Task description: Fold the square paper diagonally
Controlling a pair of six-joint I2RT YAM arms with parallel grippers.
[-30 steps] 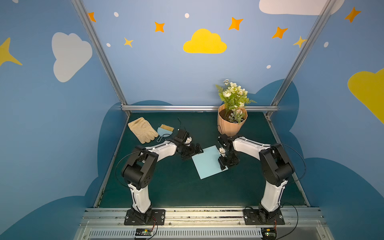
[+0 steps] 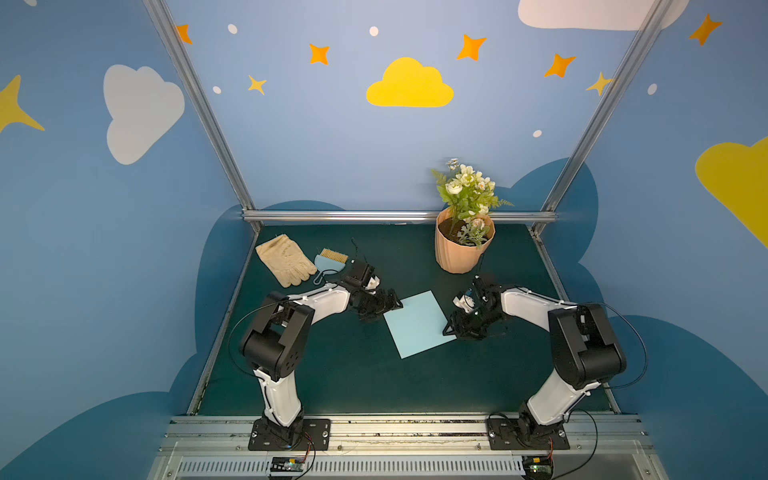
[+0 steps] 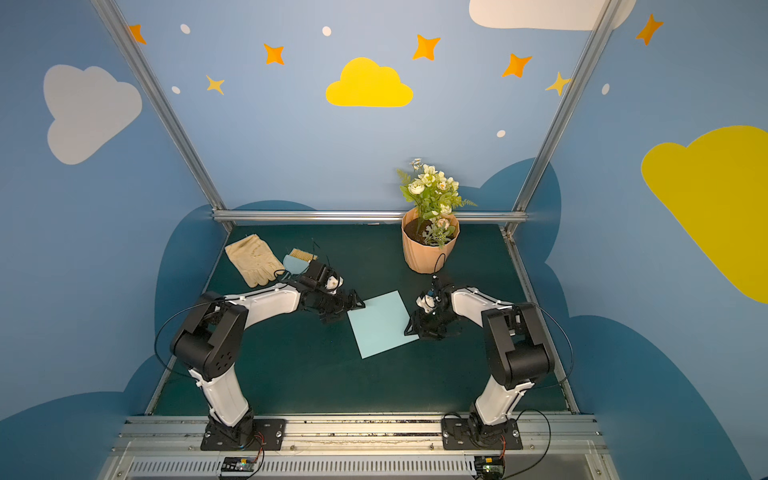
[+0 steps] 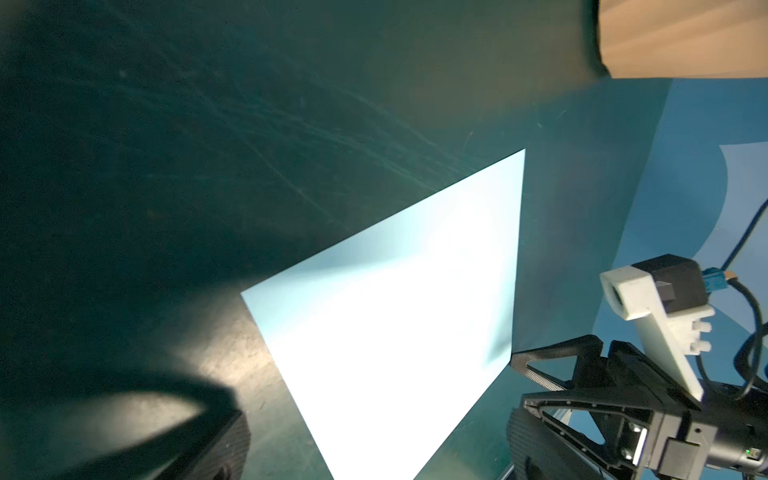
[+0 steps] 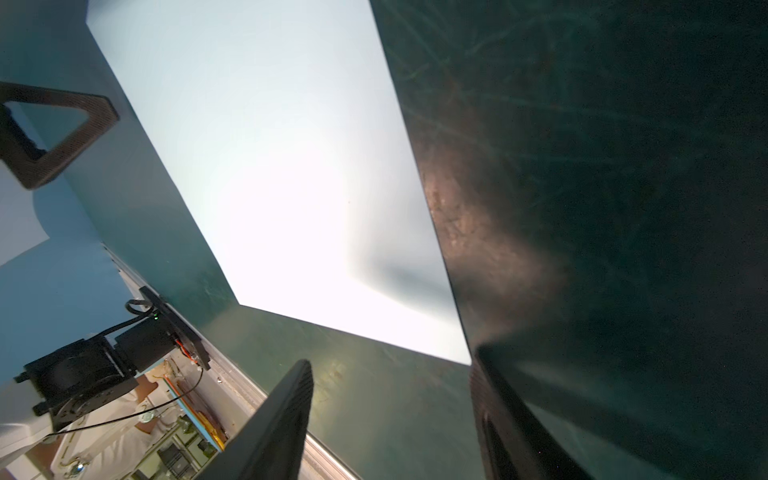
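Flat and unfolded on the dark green table lies a light blue square paper (image 2: 417,324). At its upper left corner in the top left view is my left gripper (image 2: 390,302), whose fingers stand wide apart in the left wrist view with part of the paper between them. My right gripper (image 2: 450,329) is at the paper's right corner. In the right wrist view its fingers (image 5: 512,424) are spread apart, and the paper's near corner (image 5: 456,352) reaches toward the tip of one of them; whether they touch cannot be told.
A potted plant (image 2: 458,252) with white flowers stands behind the paper. A beige glove (image 2: 285,260) and a blue dustpan with a brush (image 2: 329,262) lie at the back left. The table in front of the paper is clear.
My right gripper has moved right, off the paper's surface to its right corner. The left gripper drew back slightly left. The paper lies nearly unmoved.
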